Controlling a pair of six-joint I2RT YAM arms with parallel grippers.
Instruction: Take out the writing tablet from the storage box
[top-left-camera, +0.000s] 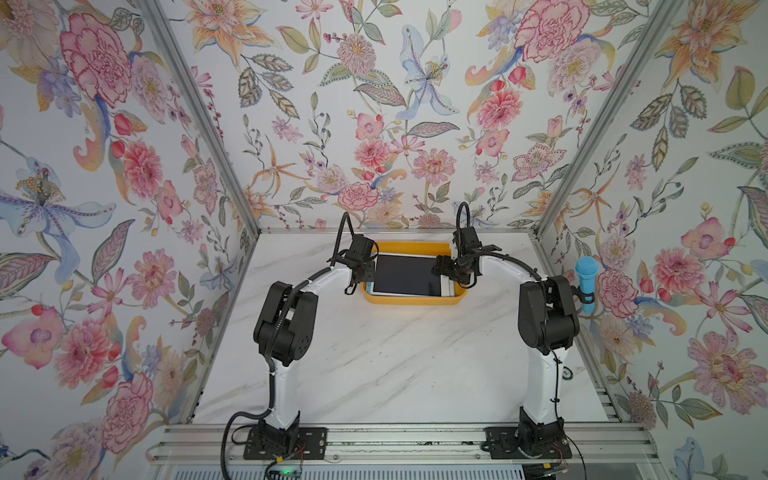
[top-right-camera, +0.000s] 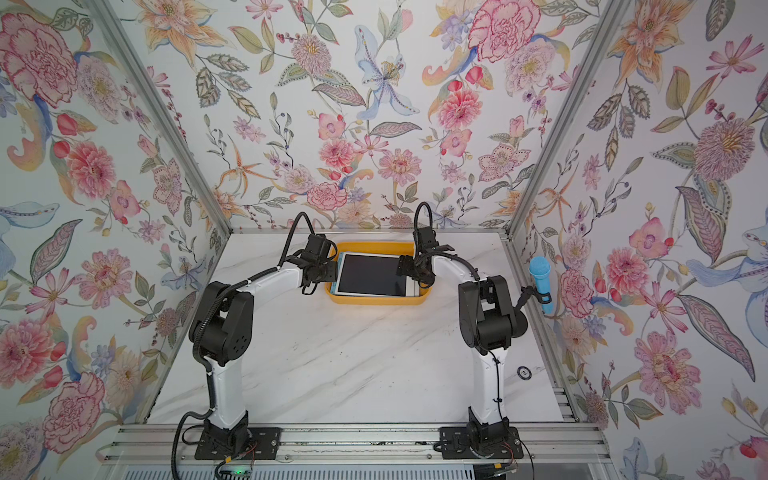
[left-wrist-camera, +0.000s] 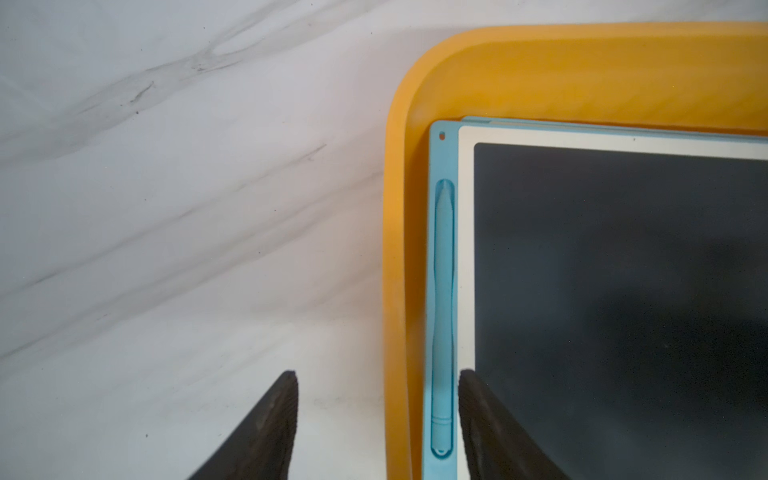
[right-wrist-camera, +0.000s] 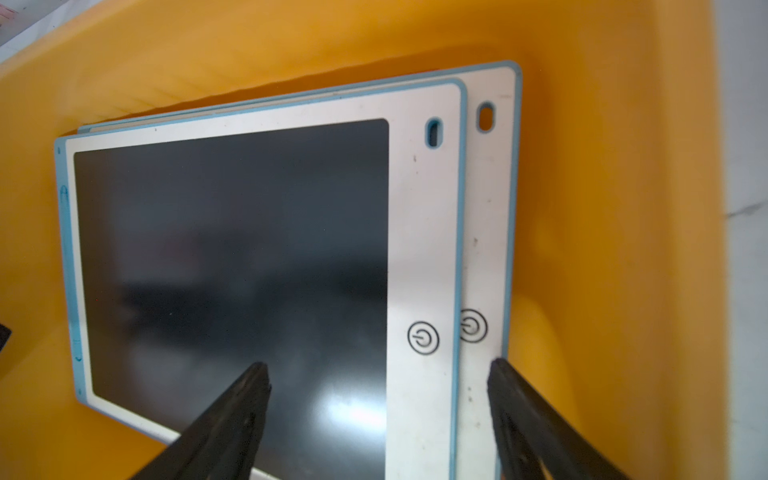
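Two writing tablets lie stacked flat inside the yellow storage box (top-left-camera: 373, 298). The upper tablet (top-left-camera: 404, 274) has a dark screen, white frame and light-blue edge; the lower tablet (right-wrist-camera: 485, 240) juts out along its right side. Over the box's left wall stands my left gripper, open, with bare table under one finger (left-wrist-camera: 268, 424) and the tablet's pen edge by the other. My right gripper is open above the tablets' right end, one finger over the screen, the other near the lower tablet's right edge. Nothing shows held in either.
A blue cup-like object (top-left-camera: 587, 276) hangs in a black holder at the right side. In the top right view a small round black item (top-right-camera: 524, 373) lies on the table. The marble table (top-left-camera: 400, 360) in front of the box is clear.
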